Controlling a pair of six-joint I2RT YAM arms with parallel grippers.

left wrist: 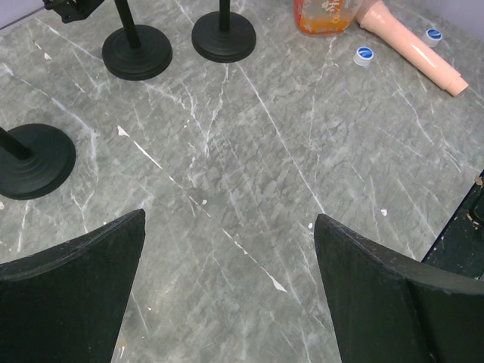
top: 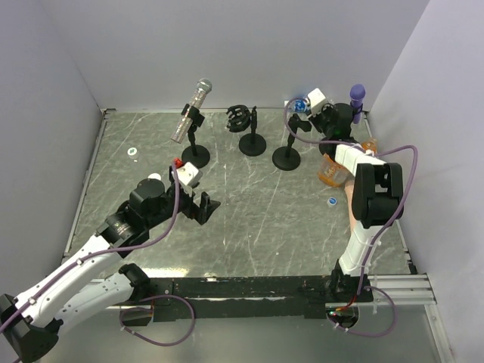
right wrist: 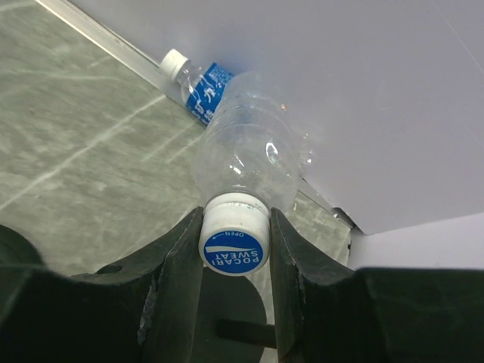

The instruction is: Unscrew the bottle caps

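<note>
In the right wrist view, my right gripper is shut on a white cap (right wrist: 235,255) with a blue top reading Pocari Sweat. A clear bottle (right wrist: 246,151) stretches away behind that cap; whether the threads still join them cannot be told. Another bottle, blue-labelled (right wrist: 208,94) and with a white cap (right wrist: 174,64), lies by the back wall. My left gripper (top: 209,207) hangs low over the left-centre table, open and empty, its dark fingers (left wrist: 83,283) spread wide. Loose blue-and-white caps (left wrist: 364,56) lie on the table at right.
Black stands line the back, one bearing a silver microphone-like object (top: 193,110). An orange-tinted container (top: 333,172) sits beneath the right arm, beside a peach-coloured tube (left wrist: 412,45). Mid-table is clear. Walls enclose the back and sides.
</note>
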